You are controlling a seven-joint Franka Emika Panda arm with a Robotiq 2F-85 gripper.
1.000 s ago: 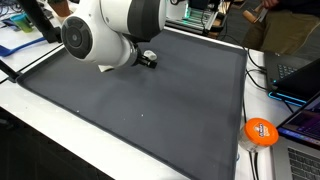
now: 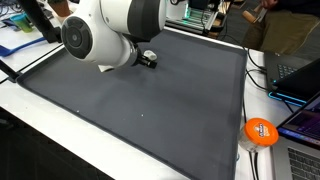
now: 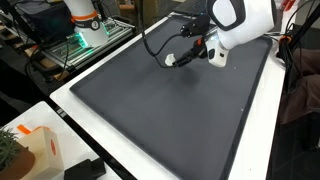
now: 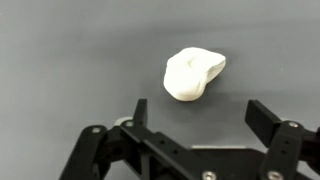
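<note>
A small, rounded white object (image 4: 193, 74) lies on the dark grey mat, just ahead of my gripper in the wrist view. The black fingers (image 4: 138, 113) stand wide apart, and no object shows between their tips. From exterior view 1, the white object (image 2: 150, 55) appears right beside the gripper, which is partly hidden by the white arm (image 2: 95, 40). Exterior view 2 has the white object (image 3: 171, 59) near the gripper's tip, low over the mat. They do not touch.
Most of the dark mat (image 2: 150, 110) is bare. An orange-lidded container (image 2: 260, 133) and laptops (image 2: 298, 118) stand beyond its right edge in exterior view 1. A potted plant (image 3: 12, 155) sits at the lower left in exterior view 2.
</note>
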